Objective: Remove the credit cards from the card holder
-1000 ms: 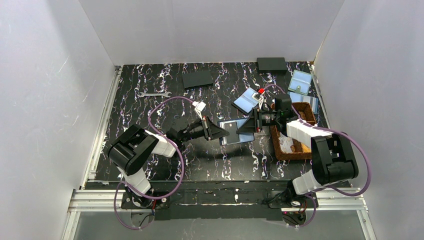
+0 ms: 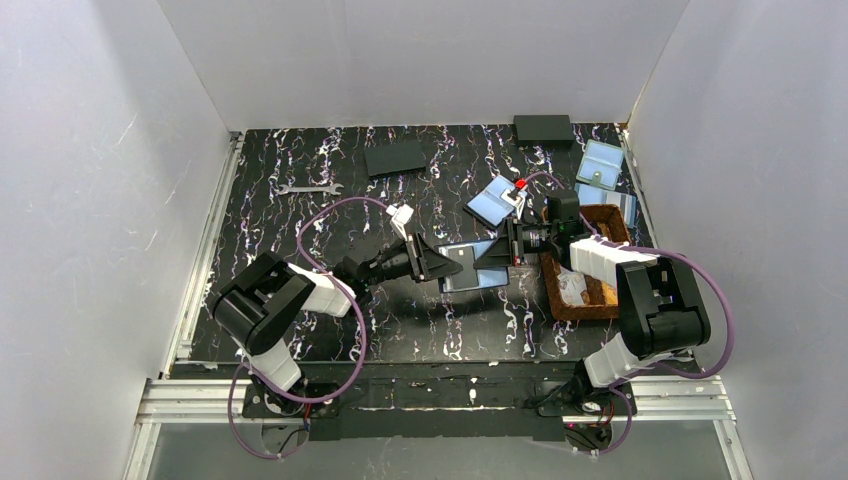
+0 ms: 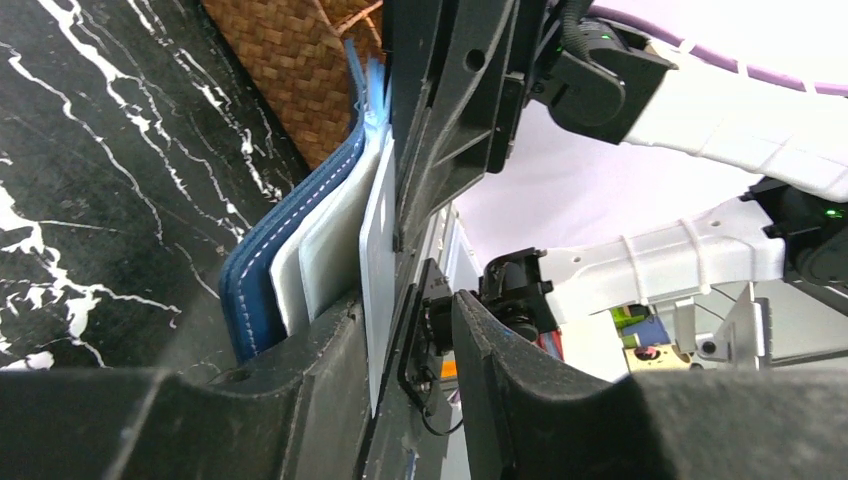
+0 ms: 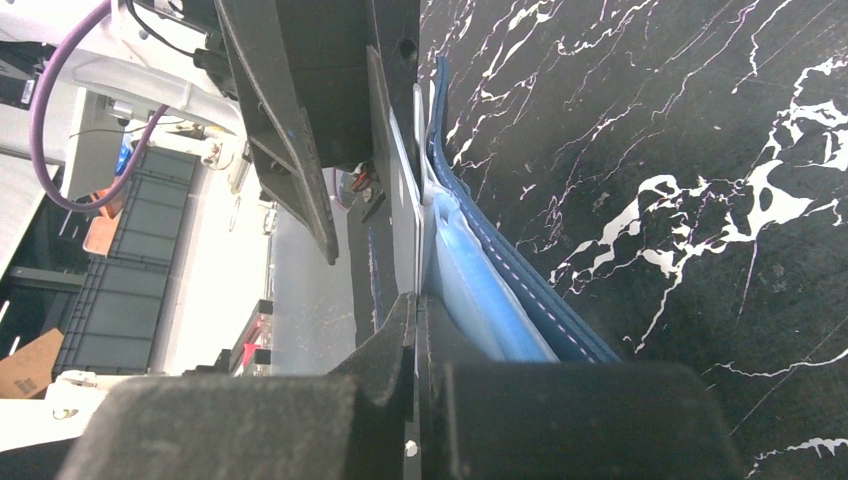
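Observation:
A blue card holder (image 2: pixel 492 278) with a grey card (image 2: pixel 460 270) is held up between both grippers at the table's middle. In the left wrist view its blue edge (image 3: pixel 250 260) and white sleeves show outside the left finger of my open left gripper, with only the grey card edge-on between the fingers. In the right wrist view my right gripper is shut on the card holder, whose grey card (image 4: pixel 402 200) and sleeves (image 4: pixel 480 280) stand upright above the fingertips.
A woven basket (image 2: pixel 560 305) is at the right. Another blue holder (image 2: pixel 492 198), light-blue cases (image 2: pixel 600 165), two dark pads (image 2: pixel 394 158) and a wrench (image 2: pixel 310 189) lie toward the back. The front-middle table is clear.
The right arm has shifted very slightly over the last second; the left arm and the card holder look nearly the same.

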